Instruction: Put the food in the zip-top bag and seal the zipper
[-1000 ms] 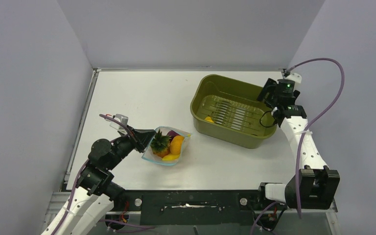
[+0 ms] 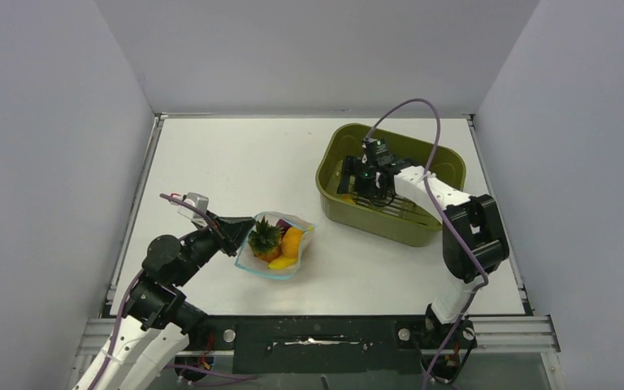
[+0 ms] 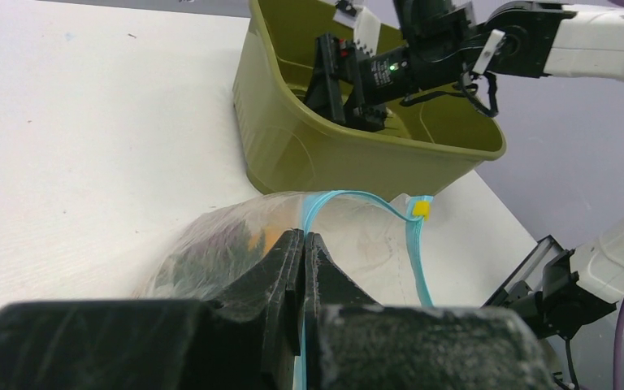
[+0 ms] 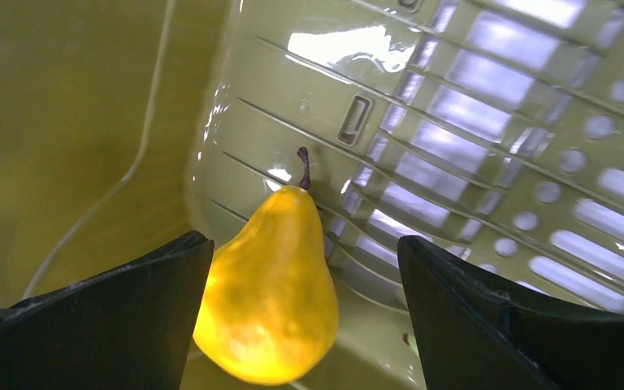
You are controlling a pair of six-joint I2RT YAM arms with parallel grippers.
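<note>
A clear zip bag with a light blue zip rim stands mouth-up on the table, left of centre. Inside it are a pineapple, an orange fruit, a yellow piece and something purple. My left gripper is shut on the bag's blue rim, which passes between its fingertips. A yellow pear with a dark stem lies on the floor of the green basin, by the wall. Over the pear my right gripper stands open, the fruit showing between its fingers, nearer the left one.
The basin's high green wall runs close by the right gripper's left finger. A slotted rack floor fills the basin. A yellow zip slider sits on the bag's rim. The table's back left is bare.
My right arm has swung left from the basin's right edge to its left part, above the pear. The left arm and the bag have barely shifted.
</note>
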